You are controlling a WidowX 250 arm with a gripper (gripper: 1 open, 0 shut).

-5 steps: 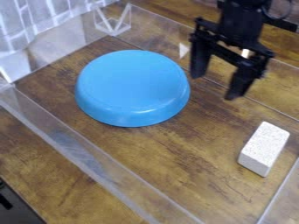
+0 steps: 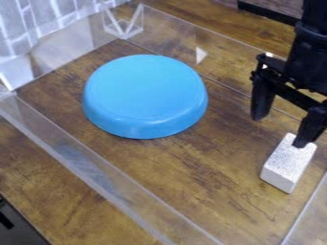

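My black gripper [image 2: 284,119] hangs at the right of the camera view, open, with its fingers pointing down over the upper end of a white speckled block [image 2: 288,167]. The block lies on the wooden surface at the lower right, partly behind the lower finger. I cannot tell whether the fingers touch it. A blue round dome-like object [image 2: 144,94], like an upturned bowl or plate, sits at the upper left of the surface, well apart from the gripper.
Clear walls [image 2: 90,179] border the wooden work area. A pale crumpled cloth [image 2: 38,33] is at the top left outside it. The middle of the surface, between blue object and block, is free.
My gripper has moved from the upper right, beside the blue object, rightward and downward to the white block. The blue object and the block have stayed in place.
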